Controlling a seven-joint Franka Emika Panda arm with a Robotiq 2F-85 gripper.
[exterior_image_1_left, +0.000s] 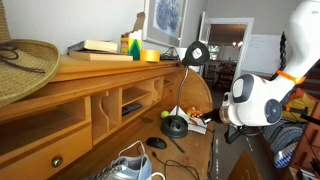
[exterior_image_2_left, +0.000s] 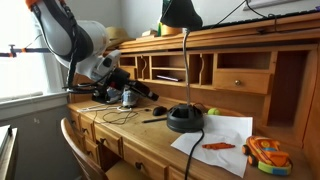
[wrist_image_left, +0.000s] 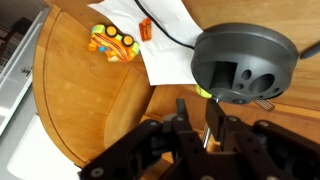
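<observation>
My gripper is open above the desk, with nothing between its fingers. In the wrist view the dark round lamp base (wrist_image_left: 245, 52) lies just ahead of it. A white paper sheet (wrist_image_left: 172, 62) is left of the base, bearing a small orange object (wrist_image_left: 146, 30). Beside the sheet lies an orange patterned toy (wrist_image_left: 115, 43) with green and yellow parts. A green round thing (exterior_image_2_left: 213, 111) sits behind the paper. From the second exterior view, the lamp base (exterior_image_2_left: 184, 118) stands between the paper and my arm.
A black mouse (exterior_image_1_left: 157, 143) and a grey sneaker (exterior_image_1_left: 128, 166) rest on the desk, with dark cables nearby. The tall lamp pole (exterior_image_2_left: 186, 65) rises from its base. Drawers and cubbies (exterior_image_1_left: 60, 125) back the desk; bare wood (exterior_image_2_left: 140, 128) shows near its front edge.
</observation>
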